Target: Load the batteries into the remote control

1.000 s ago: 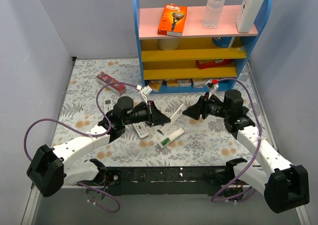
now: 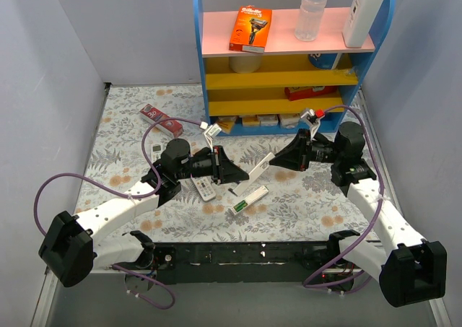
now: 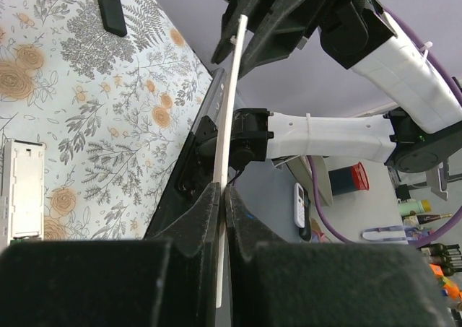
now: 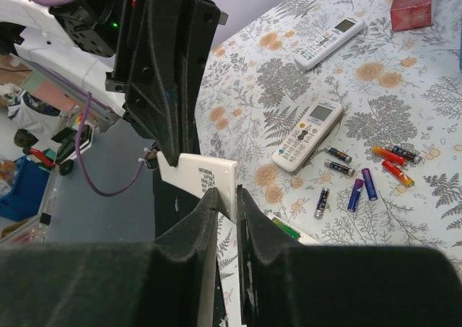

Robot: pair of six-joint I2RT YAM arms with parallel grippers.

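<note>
A thin white battery cover [image 2: 252,174] is held above the table, with my left gripper shut on one end. At its other end is my right gripper, its fingers partly open around the cover's corner; whether both touch it I cannot tell. Below lies a white remote [image 2: 249,200] with its back up and its green battery compartment exposed. In the right wrist view that remote [image 4: 292,231] is partly hidden by the fingers. Loose batteries lie beyond it, among them a purple one [image 4: 356,195], a red one [image 4: 397,173] and a dark one [image 4: 322,203].
Two other white remotes, a nearer one [image 4: 309,135] and a farther one [image 4: 329,44], lie face up. A red box [image 2: 161,120] is at the back left. The blue-framed shelf [image 2: 281,79] stands at the back. A black object lies on the table's right side.
My right gripper has shifted slightly to the right, and its fingers have come closer together at the cover's end. The left arm and the remote below look unmoved.
</note>
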